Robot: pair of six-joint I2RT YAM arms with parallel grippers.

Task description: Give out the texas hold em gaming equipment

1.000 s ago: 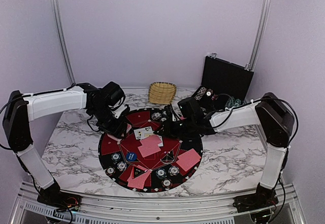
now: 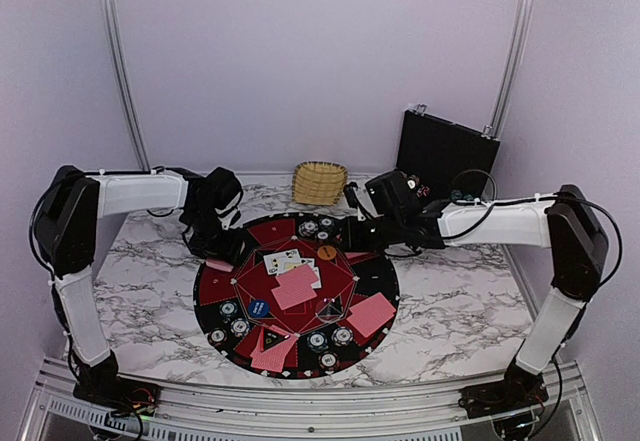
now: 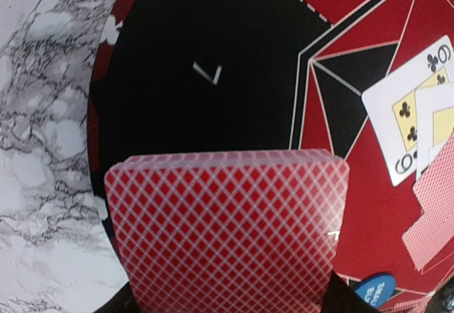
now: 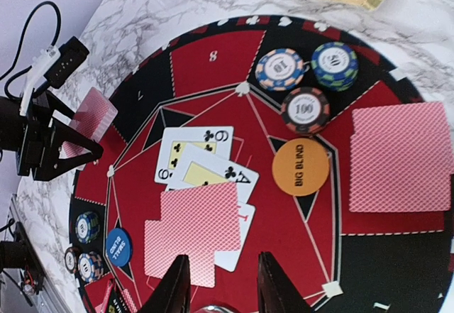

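Note:
My left gripper (image 2: 222, 241) is shut on a red-backed card deck (image 3: 223, 228), held over the left edge of the round mat (image 3: 191, 43). My right gripper hovers at the mat's right side, fingers apart with nothing between them. Below it lie face-up cards (image 4: 191, 143) partly covered by red-backed cards (image 4: 198, 213) in the centre, a big blind disc (image 4: 300, 165), a small blind disc (image 4: 118, 245), chips (image 4: 333, 64) and more red-backed cards (image 4: 399, 157).
A wicker basket (image 2: 319, 179) stands behind the mat, with an open black case (image 2: 445, 151) at back right. Bare marble table (image 2: 450, 321) surrounds the mat.
My right gripper has moved back to the right, away from the mat's centre, and higher. My left gripper with the deck has shifted slightly left.

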